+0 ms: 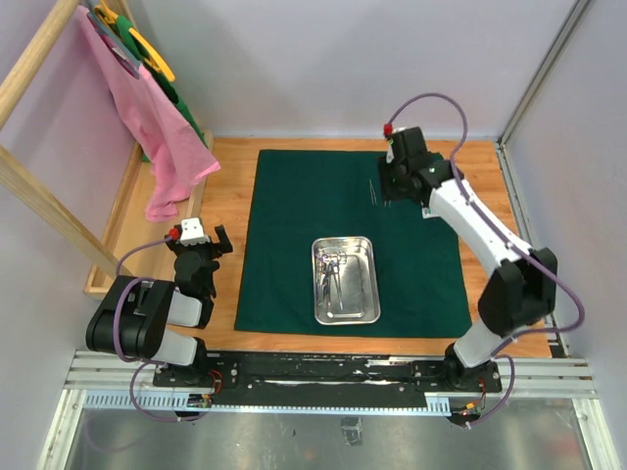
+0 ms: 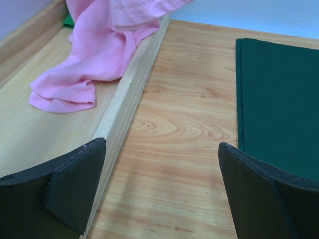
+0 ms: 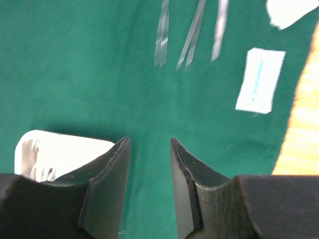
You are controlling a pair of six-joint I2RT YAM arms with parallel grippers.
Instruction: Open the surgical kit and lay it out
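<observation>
On the green drape [image 1: 284, 206] a steel tray [image 1: 345, 305] holds several instruments, seen partly in the right wrist view. Behind it to the right lie several slender instruments [image 3: 194, 32] in a row, a white packet [image 3: 259, 79] with a blue strip, and a white item [image 3: 289, 10]. My right gripper is over the drape between tray and row, fingers apart with nothing between them; the view is blurred. My left gripper stands open and empty left of the drape.
A wooden rack [image 1: 29, 176] at left carries pink cloth [image 1: 167, 166], green cloth and hangers. Bare wood [image 2: 174, 99] lies between rack and drape. The drape's back left is clear.
</observation>
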